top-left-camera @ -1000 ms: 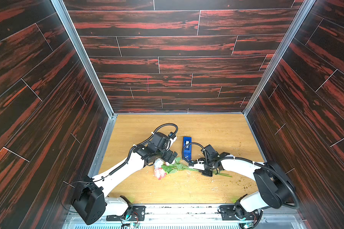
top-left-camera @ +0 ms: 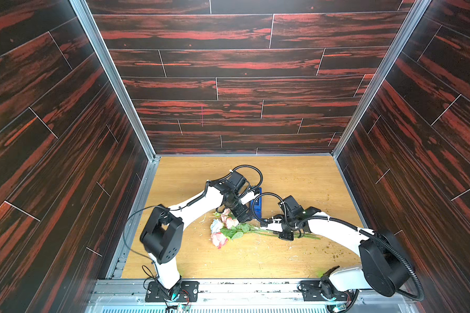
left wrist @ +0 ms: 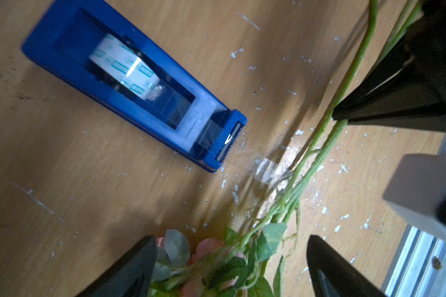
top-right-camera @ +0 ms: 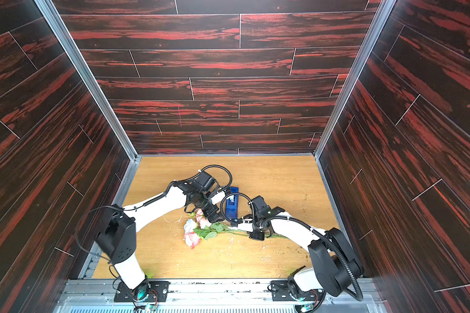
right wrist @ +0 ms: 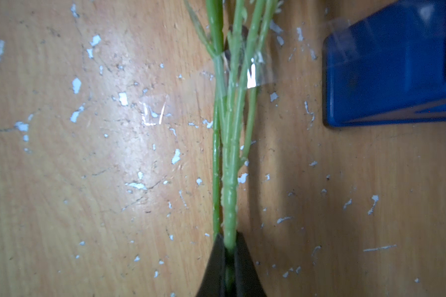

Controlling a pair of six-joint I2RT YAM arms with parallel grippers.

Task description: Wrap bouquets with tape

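Note:
The bouquet's pink and white blooms (top-left-camera: 219, 239) lie on the table at left, their green stems (right wrist: 230, 148) running right. My right gripper is shut on the stems. A piece of clear tape (right wrist: 260, 71) lies across the bundle above that grip, one loose end spread to the side. The blue tape dispenser (left wrist: 133, 84) rests behind the stems, its toothed end facing them; a roll (left wrist: 125, 66) sits inside. My left gripper is open above the blooms, its dark fingers (left wrist: 128, 272) wide apart, holding nothing.
White scraps litter the wooden table (top-left-camera: 297, 177). Both arms reach in close together over the middle, near the dispenser. The table's back and front right are clear.
My left arm has moved right and its gripper now stands closer to the dispenser and stems. The right arm has shifted only slightly, its gripper staying at the stems.

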